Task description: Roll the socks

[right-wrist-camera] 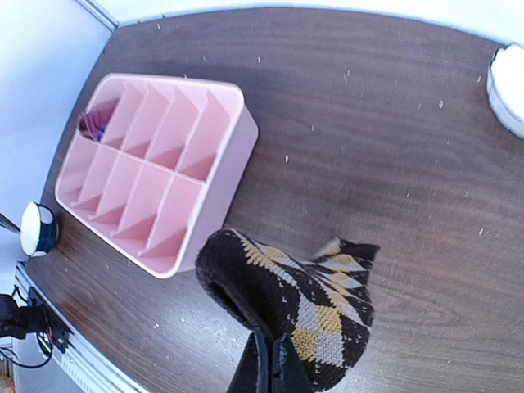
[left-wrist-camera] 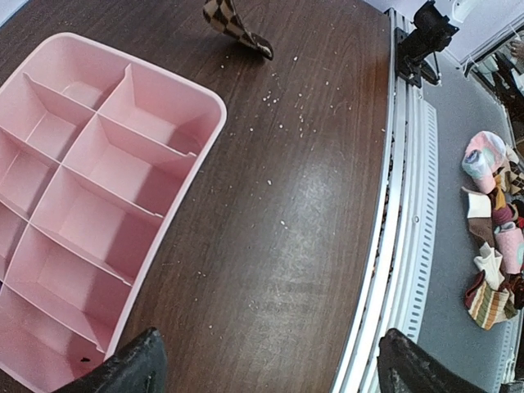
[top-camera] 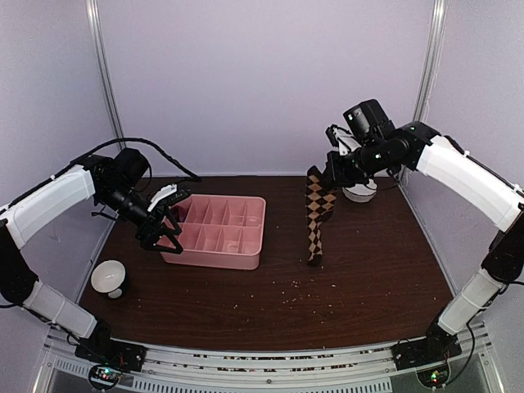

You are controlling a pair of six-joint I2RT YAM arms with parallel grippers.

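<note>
A dark sock with tan and grey diamonds (top-camera: 316, 214) hangs down over the table, right of the pink box, its upper end pinched by my right gripper (top-camera: 332, 174). The right wrist view shows the closed fingertips biting the cuff of the sock (right-wrist-camera: 286, 295), which drapes away from them. My left gripper (top-camera: 164, 237) hovers over the left end of the box; in the left wrist view its fingers (left-wrist-camera: 139, 364) are wide apart, with nothing between them. A rolled purple sock (right-wrist-camera: 97, 119) lies in the box's corner compartment.
The divided pink box (top-camera: 214, 260) stands left of centre, its other visible compartments empty. A white cup (top-camera: 108, 278) is at the left edge, and a white bowl (top-camera: 360, 192) at the back right. Several socks (left-wrist-camera: 491, 246) lie beyond the front rail. The table's front middle is clear.
</note>
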